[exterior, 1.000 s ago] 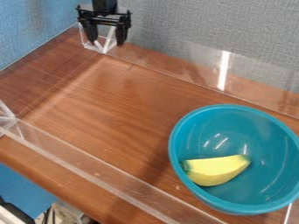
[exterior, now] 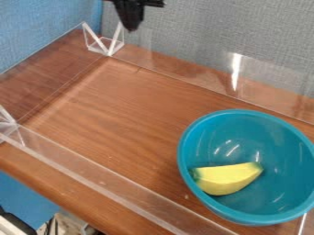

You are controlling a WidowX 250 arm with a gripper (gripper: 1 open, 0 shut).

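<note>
My black gripper (exterior: pixel 130 13) hangs at the top edge of the camera view, above the back-left of the wooden tray, mostly cut off by the frame. Whether it is open or shut does not show. A yellow wedge-shaped object (exterior: pixel 227 177) lies inside a teal bowl (exterior: pixel 276 144) at the front right.
Clear plastic walls border the wooden surface (exterior: pixel 128 128), with clear corner brackets (exterior: pixel 105 41) at the back left and at the left edge. The middle and left of the surface are empty. Grey-blue padded walls stand behind.
My gripper has risen from near the back-left corner bracket, moving up and slightly right until mostly out of the frame. The bowl and yellow object have not moved.
</note>
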